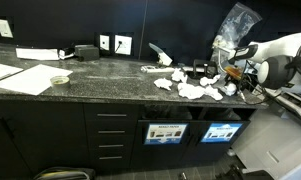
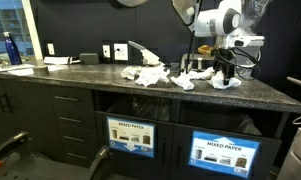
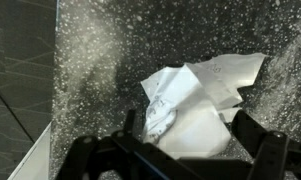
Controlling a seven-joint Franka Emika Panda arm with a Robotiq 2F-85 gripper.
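Beneath and between the spread fingers of my open gripper lies crumpled white paper (image 3: 190, 108) in the wrist view. A flatter torn piece (image 3: 235, 73) reaches out from it on the dark speckled counter. Exterior view 2 has the gripper (image 2: 228, 69) low over this paper (image 2: 225, 82), near the counter's right end. Whether the fingers touch the paper cannot be told. More white crumpled papers (image 2: 150, 75) are strewn on the counter to the left.
Below the counter (image 1: 110, 88) are two open bins labelled MIXED PAPER (image 2: 131, 134). Flat papers (image 1: 30, 79) and a tape roll (image 1: 60, 80) rest at the far left. A black box (image 1: 87, 52) stands by the wall.
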